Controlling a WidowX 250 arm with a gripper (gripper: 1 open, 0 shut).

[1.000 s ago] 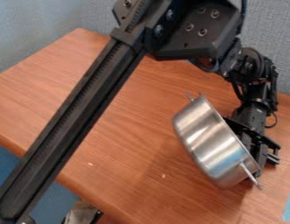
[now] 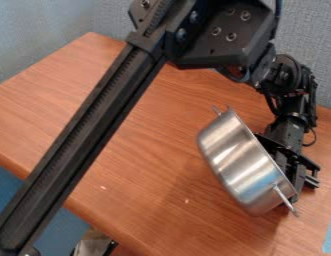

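A steel pot [image 2: 239,165] with two side handles is tipped on its side at the right of the wooden table. The black gripper [image 2: 291,165] is at the pot's open side, shut on it. Its fingertips are partly hidden behind the pot, so the exact grip point is hard to see.
The wooden table [image 2: 141,130] is bare to the left and middle, apart from small specks. A large black beam of the rig [image 2: 88,130] crosses the view diagonally in the foreground. A grey wall [image 2: 54,25] stands behind the table.
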